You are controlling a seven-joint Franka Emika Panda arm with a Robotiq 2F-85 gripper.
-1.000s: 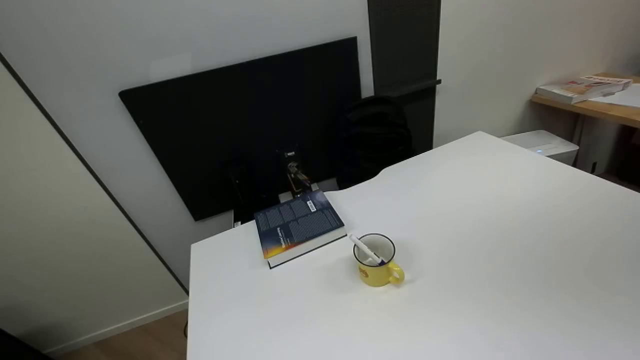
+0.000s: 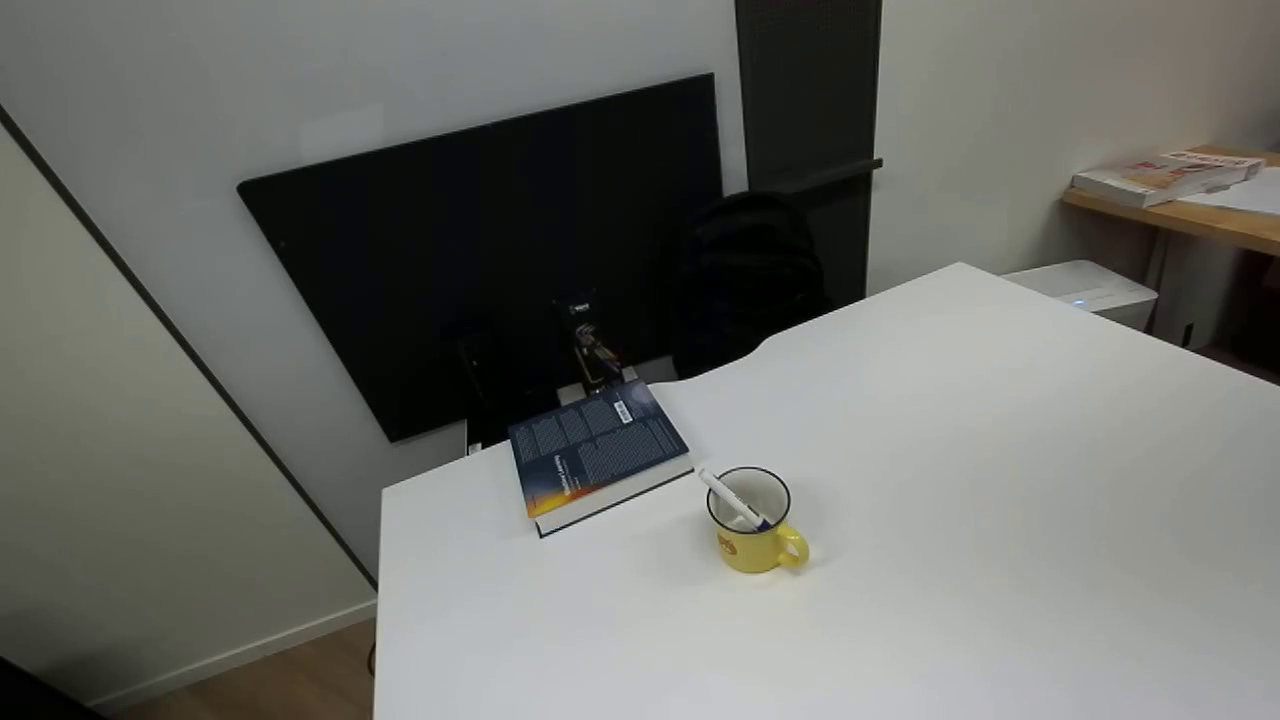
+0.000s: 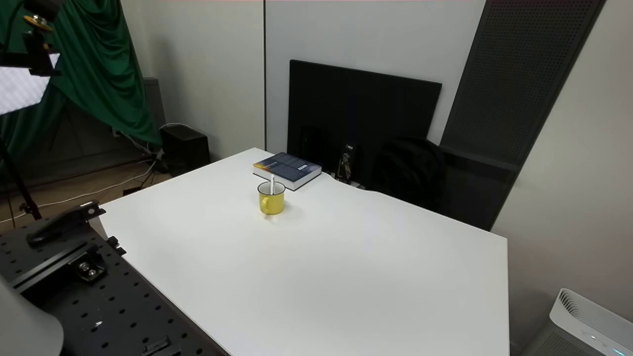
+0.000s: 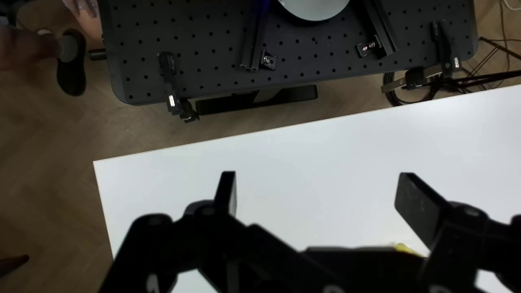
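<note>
A yellow mug (image 2: pixel 750 552) with a dark rim stands upright on the white table (image 2: pixel 984 516). A white marker (image 2: pixel 733 499) leans inside it, one end poking out above the rim. Just beside the mug lies a thick dark-blue book (image 2: pixel 606 450); in exterior view 2 the book (image 3: pixel 286 167) is behind the mug (image 3: pixel 271 203). The wrist view shows my gripper open above the table, its fingers far apart and nothing between them. A bit of yellow (image 4: pixel 406 249), likely the mug, peeks out by the right finger, mostly hidden. Neither exterior view shows the gripper.
A black perforated base plate (image 3: pixel 118 296) adjoins the table's near side, with clamps on it. A black panel (image 2: pixel 504 240) and a dark backpack (image 2: pixel 750 276) stand behind the table's far edge. Most of the tabletop is bare.
</note>
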